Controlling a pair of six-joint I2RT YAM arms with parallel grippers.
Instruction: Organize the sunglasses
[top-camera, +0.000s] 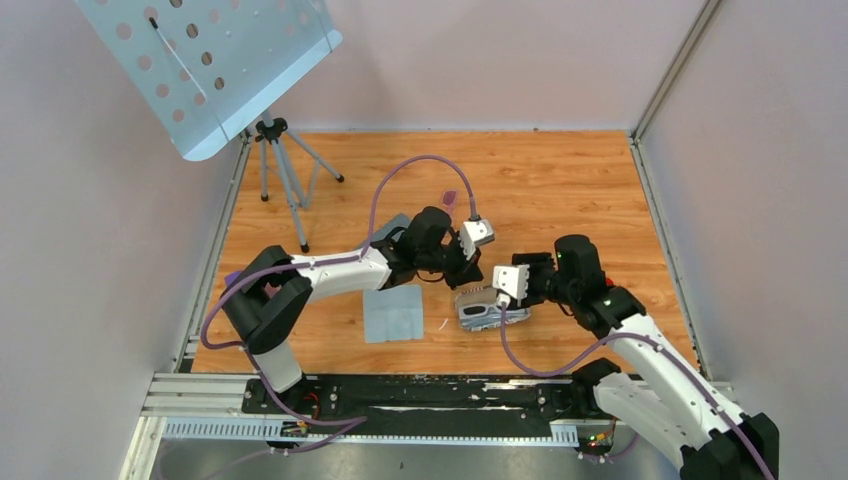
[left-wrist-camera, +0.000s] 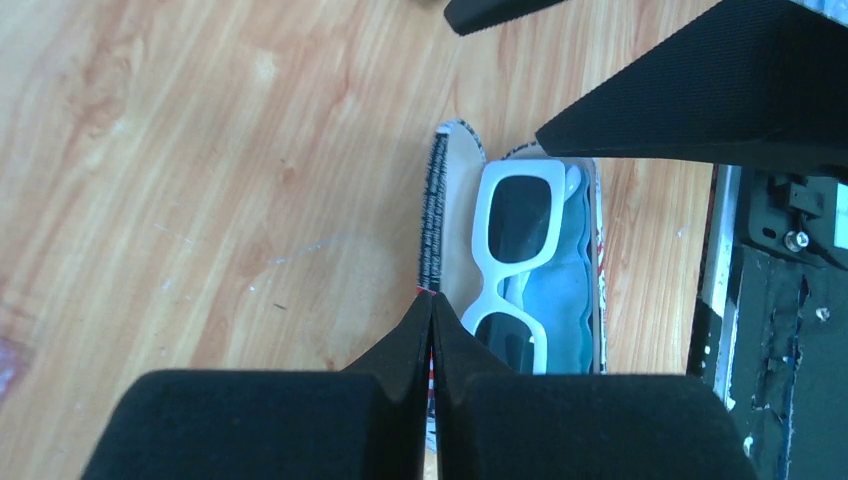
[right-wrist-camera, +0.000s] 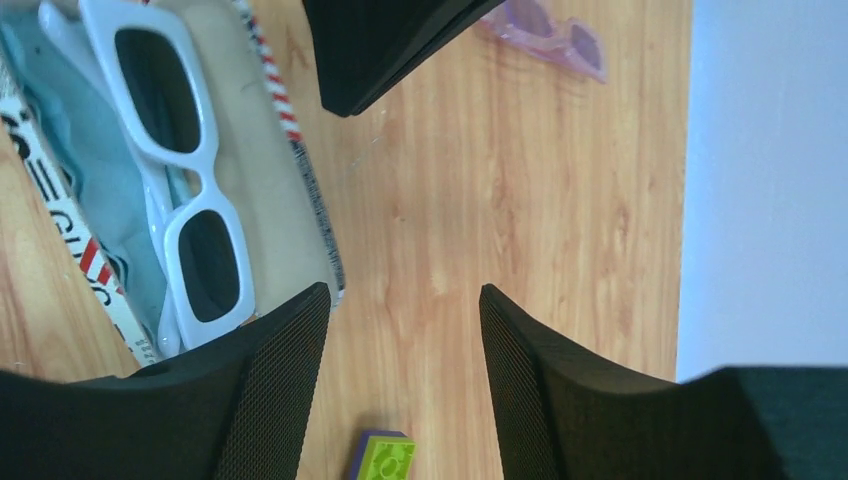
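The patterned glasses case (top-camera: 502, 325) is open on the wooden floor, its lid (left-wrist-camera: 459, 215) standing up along one long side. Inside, white sunglasses (left-wrist-camera: 491, 285) with dark lenses lie on a blue cloth (left-wrist-camera: 563, 280). My left gripper is shut with its tips together and nothing between them; the lid is outside its fingers, seen beyond the tips. My right gripper stands open and empty, with the lid just left of its left fingertip in the right wrist view. Both arms hover over the case, partly hiding it from above.
Pink sunglasses (top-camera: 450, 201) lie behind the left arm. A grey-blue cloth (top-camera: 393, 315) is spread left of the case. A small purple and yellow-green block (right-wrist-camera: 387, 460) is near the right gripper. A tripod (top-camera: 283, 170) stands at the back left; the back right floor is clear.
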